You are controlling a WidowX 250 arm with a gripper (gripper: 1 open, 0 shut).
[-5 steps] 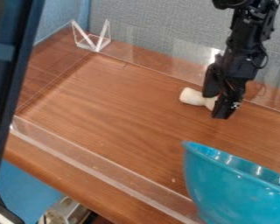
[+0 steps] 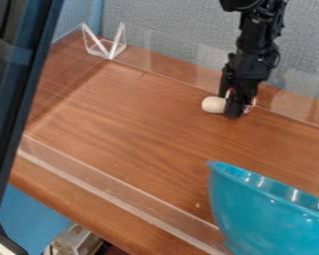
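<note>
My black gripper (image 2: 237, 100) is low over the back right of the wooden table, shut on a small white object (image 2: 214, 105), whose rounded end sticks out to the left of the fingers. The rest of that object is hidden by the gripper, so I cannot tell what it is.
A teal bowl (image 2: 262, 214) stands at the front right. A clear plastic corner piece stands at the back left. A clear panel runs along the back. The middle and left of the wooden table (image 2: 123, 129) are clear. A dark upright post fills the left edge.
My gripper has moved left and a little toward the back, and the white object has shifted slightly with it, now more covered by the fingers.
</note>
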